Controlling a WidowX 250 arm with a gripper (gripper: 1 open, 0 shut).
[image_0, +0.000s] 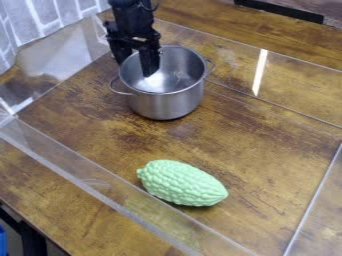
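Note:
A steel pot (168, 98) with wire handles stands in the upper middle of the wooden floor inside a clear-walled enclosure. My black gripper (134, 54) is over the pot's back left rim, partly dark against the background, so its fingers are hard to make out. A pale green bumpy vegetable, like a bitter melon (181, 183), lies lower down, apart from the pot.
Clear plastic walls run along the left, back and right of the work area (267, 150). The wood is bare to the right of the pot and between the pot and the vegetable.

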